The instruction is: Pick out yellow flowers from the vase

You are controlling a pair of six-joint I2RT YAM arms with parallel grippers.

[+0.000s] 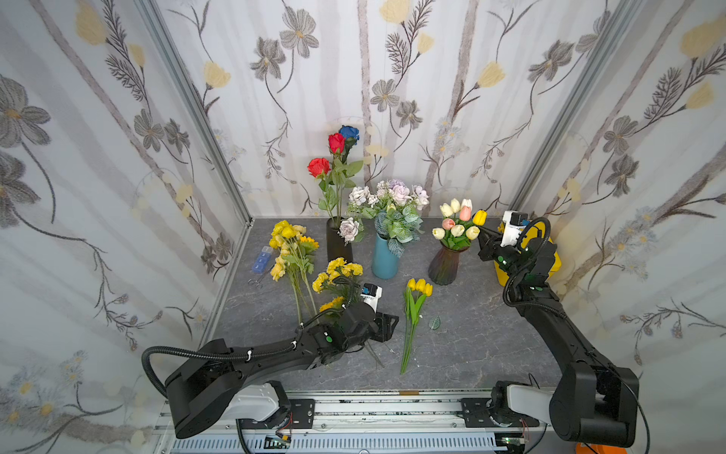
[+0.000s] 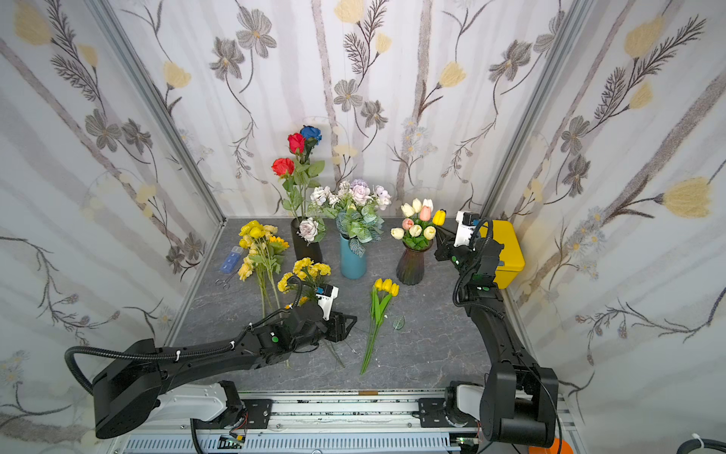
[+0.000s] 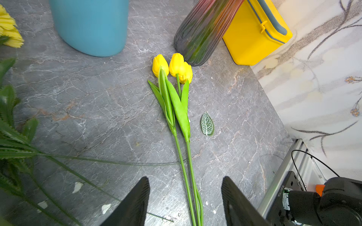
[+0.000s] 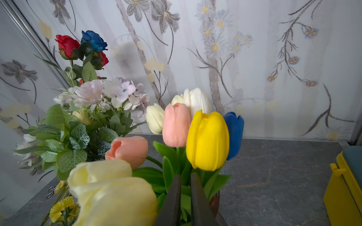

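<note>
A yellow tulip (image 4: 208, 141) stands among white and pink tulips in the dark ribbed vase (image 1: 443, 266). At the right side of this bouquet, my right gripper has its fingertips just below the yellow bloom. A narrow gap separates its fingers, with green leaves visible there; whether a stem lies between them is unclear. Several yellow tulips (image 3: 175, 69) with long green stems lie on the table in front of the vases. Just left of their stems hovers my left gripper, open, its fingers wide apart and holding nothing.
Left of the tulip vase stand a blue vase (image 1: 385, 257) and a dark rose vase (image 1: 339, 243). Loose yellow flowers (image 1: 286, 240) lie at the left. A yellow box (image 2: 512, 246) is behind the right arm. Open table surrounds a small leaf (image 3: 207, 123).
</note>
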